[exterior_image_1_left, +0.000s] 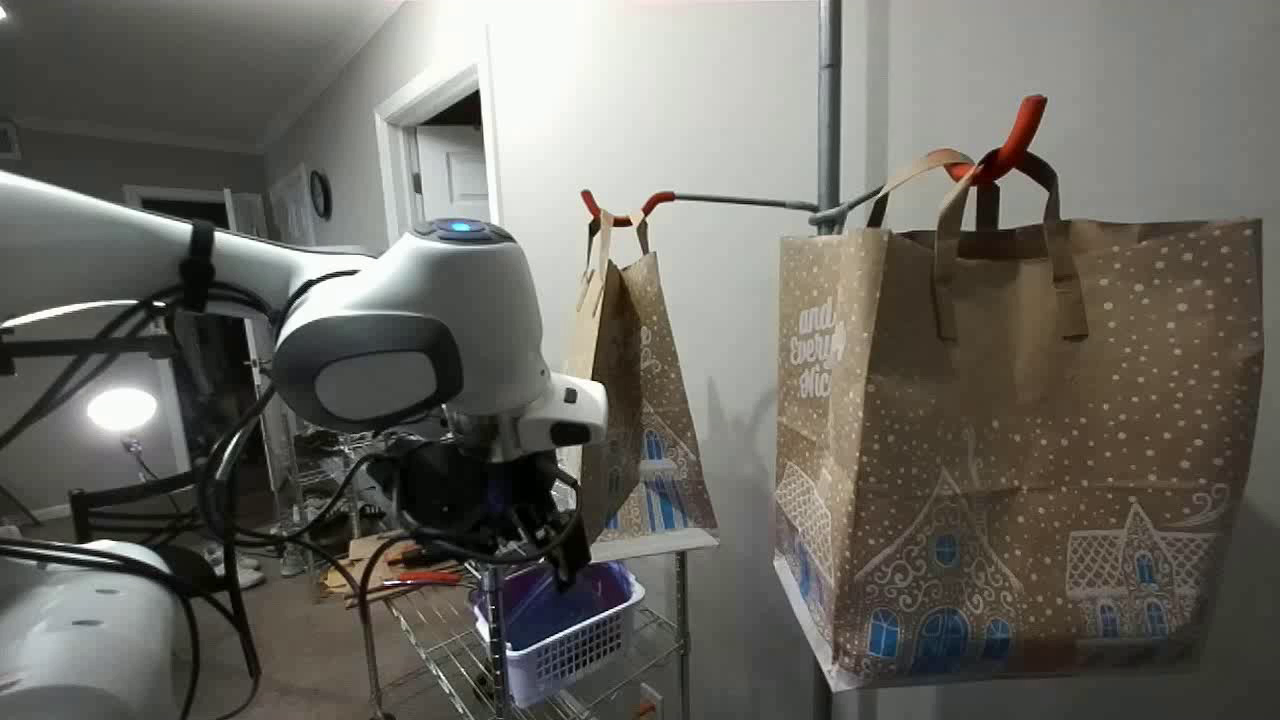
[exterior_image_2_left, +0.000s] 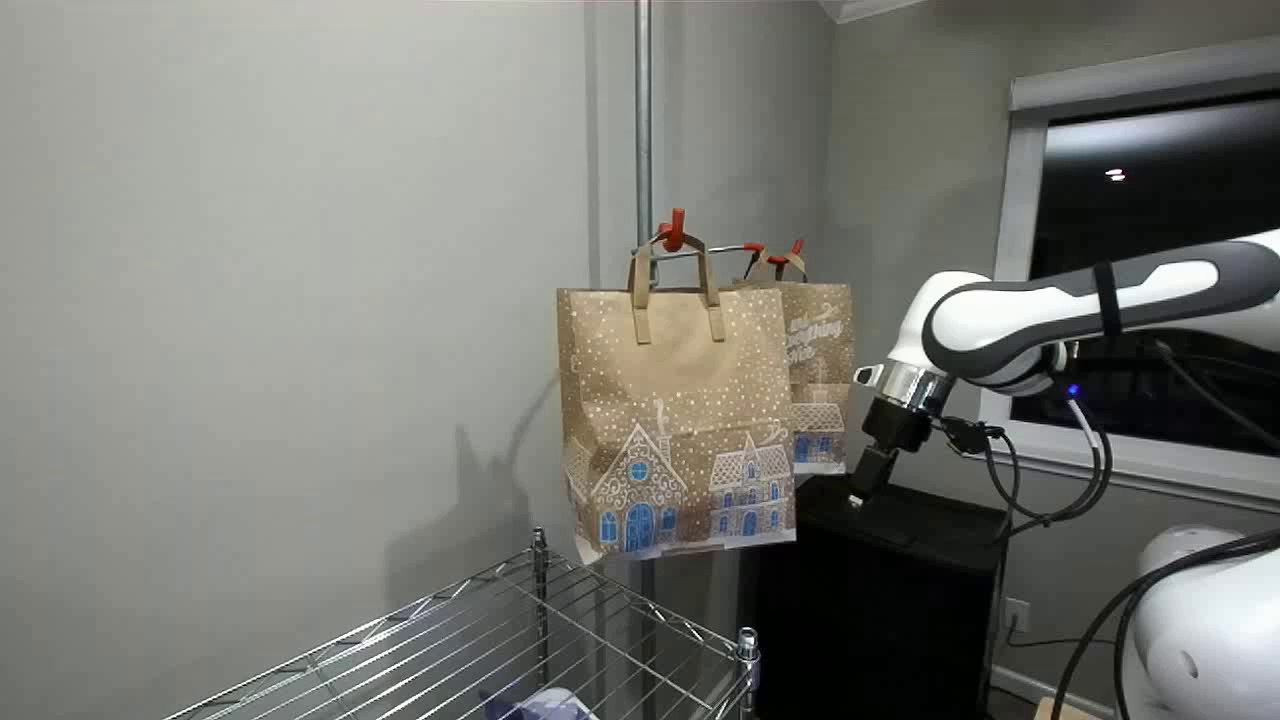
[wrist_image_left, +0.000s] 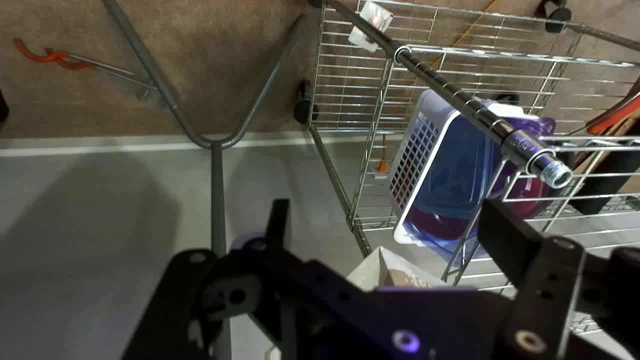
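Two brown paper bags with white dots and blue-windowed houses hang by their handles from red-tipped hooks on a grey pole. In exterior view 1 the nearer bag (exterior_image_1_left: 1032, 456) fills the right side, its handles over a red hook (exterior_image_1_left: 1020, 138). The other bag (exterior_image_1_left: 654, 396) hangs further left, behind my gripper (exterior_image_1_left: 564, 552). Exterior view 2 shows my gripper (exterior_image_2_left: 866, 486) pointing down, to the right of both bags. In the wrist view my gripper stands open, its fingers wide apart with nothing between them; a bag corner (wrist_image_left: 390, 270) shows below.
A wire shelf (exterior_image_2_left: 480, 636) stands close to the bags. A white basket (wrist_image_left: 420, 156) with blue and purple containers sits on a lower rack. Behind the bags runs the pole (exterior_image_1_left: 829, 108). A black box-like piece (exterior_image_2_left: 888, 576) stands beneath the arm in exterior view 2.
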